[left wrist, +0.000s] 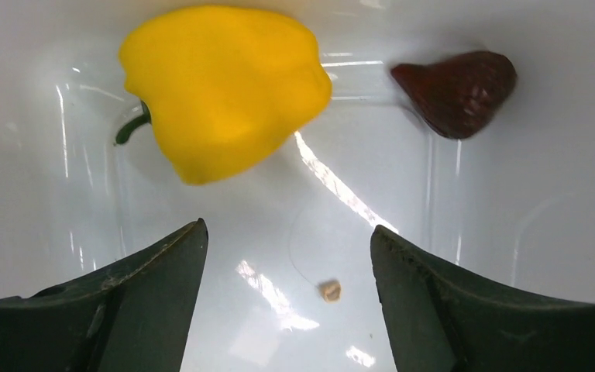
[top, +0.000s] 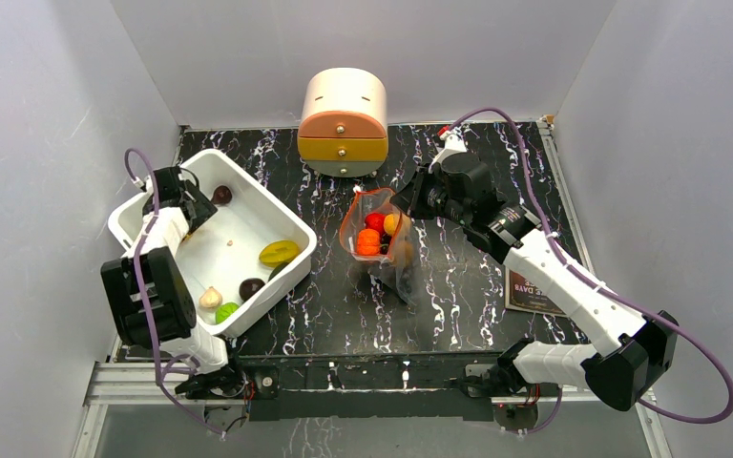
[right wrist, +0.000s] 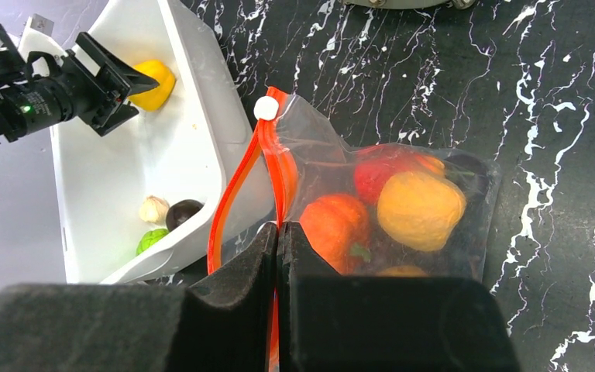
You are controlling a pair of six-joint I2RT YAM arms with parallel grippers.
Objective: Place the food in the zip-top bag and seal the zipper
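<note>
The white bin holds food. My left gripper is open above it, nothing between its fingers, with a yellow pepper and a dark brown food piece ahead. A yellow food, onion, dark fruit and green food lie toward the near end. The upright zip bag with orange zipper holds red, orange and yellow food. My right gripper is shut at the bag's zipper edge, whose orange strip runs into its fingertips.
A small drawer box stands at the back centre. A brown board lies at the right under the right arm. The marble tabletop is clear around the bag's front and right.
</note>
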